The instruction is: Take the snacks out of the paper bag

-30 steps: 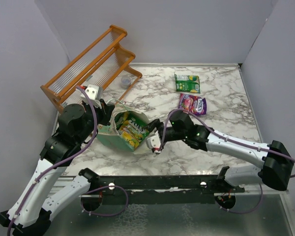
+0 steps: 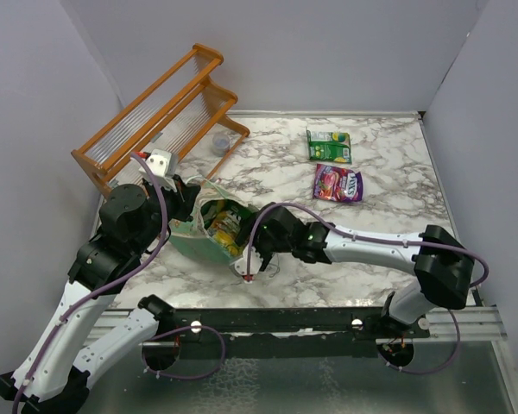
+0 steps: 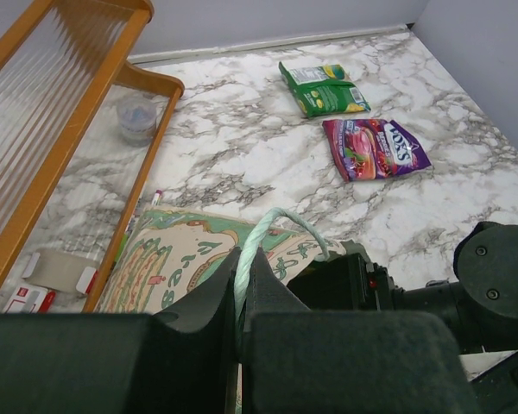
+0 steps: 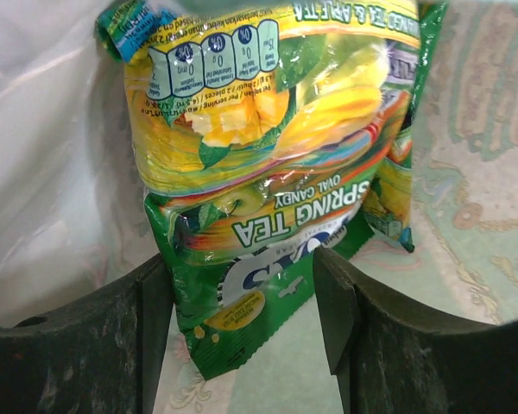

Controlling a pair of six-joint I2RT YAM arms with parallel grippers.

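Note:
The paper bag (image 2: 205, 250) leans with its mouth toward the right side. My left gripper is shut on its pale green rope handle (image 3: 257, 237). Inside lies a green and yellow candy packet (image 4: 268, 155); part of another packet (image 4: 395, 194) shows at its side. My right gripper reaches into the bag with its fingers apart, the packet's green lower end between and just beyond them; contact cannot be made out. In the top view the right gripper's tips are mostly hidden by the bag's rim.
A green packet (image 2: 329, 147) and a purple packet (image 2: 337, 183) lie on the marble table (image 2: 388, 155) at the back right. The wooden rack (image 2: 160, 121) stands close behind the left arm, with a small clear cup (image 2: 221, 143) by it. Open tabletop lies right of the bag.
My right gripper has moved left and into the bag. The left gripper stays nearly still on the handle, which has shifted slightly.

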